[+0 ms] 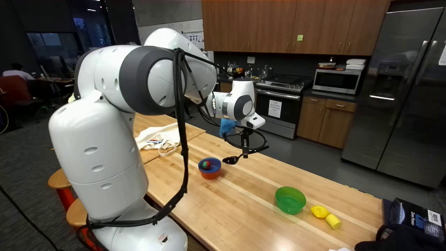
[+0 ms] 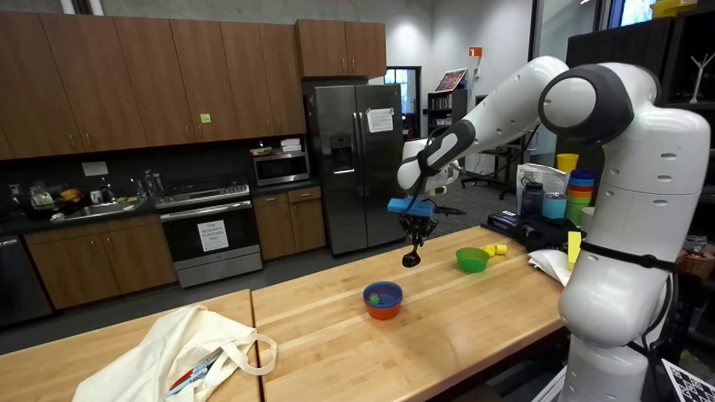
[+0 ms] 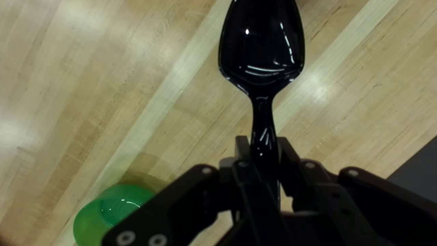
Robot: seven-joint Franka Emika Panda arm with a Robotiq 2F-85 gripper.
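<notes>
A shiny black spoon (image 3: 262, 45) is clamped by its handle, with the gripper shut on it and the bowl of the spoon pointing forward. In exterior view 1 the spoon (image 1: 232, 159) hangs above the wooden table, a little right of a blue bowl (image 1: 214, 162) resting in or on an orange-red one (image 1: 210, 175). Inside the blue bowl lies a small red thing with green on it (image 1: 206, 165). Farther right on the table stands a green bowl (image 1: 290, 205), which also shows in the wrist view at lower left.
A yellow lemon-like object (image 1: 320, 211) and a yellow cylinder (image 1: 333, 221) lie right of the green bowl. A cream cloth bag (image 2: 177, 355) covers part of another tabletop. Dark boxes (image 1: 418, 219) sit at the table's far right. The table's middle is clear.
</notes>
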